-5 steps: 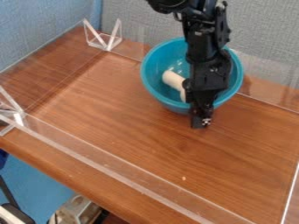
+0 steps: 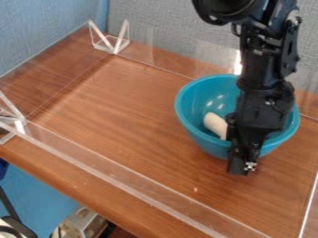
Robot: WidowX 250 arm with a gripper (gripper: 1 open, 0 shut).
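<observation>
A turquoise bowl sits on the wooden table, holding a white object that is partly hidden by the arm. My black gripper is at the front-right rim of the bowl, low over the table, and covers much of the bowl's right half. Whether its fingers are apart or closed is hard to see against the dark body.
The wooden table has clear room to the left and in front. Clear acrylic brackets stand at the back-left and left edges, and a clear panel runs along the back.
The gripper and bowl have moved toward the front and right, with the bowl's white object moving along with it.
</observation>
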